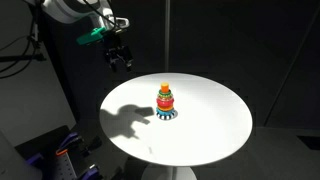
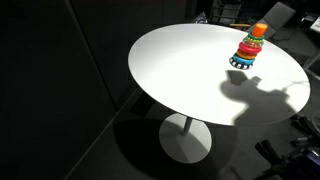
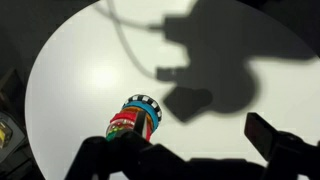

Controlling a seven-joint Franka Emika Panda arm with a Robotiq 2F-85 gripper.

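A stacking toy of coloured rings (image 1: pixel 165 103) stands upright near the middle of the round white table. Its top is orange, and a black-and-white patterned ring forms its base. The same toy (image 2: pixel 249 48) is towards the far right of the table in the second exterior view. My gripper (image 1: pixel 120 66) hangs above and beyond the table's left edge, well apart from the toy. In the wrist view its black fingers (image 3: pixel 262 134) are spread wide, so it is open. The toy (image 3: pixel 140 112) shows beyond the left finger, partly hidden by it; nothing is held.
The round white table (image 1: pixel 215 110) is otherwise bare, with free room all round the toy. A pedestal base (image 2: pixel 186 140) supports it. The arm's shadow falls across part of the tabletop. Dark curtains hang behind, and cables hang at upper left.
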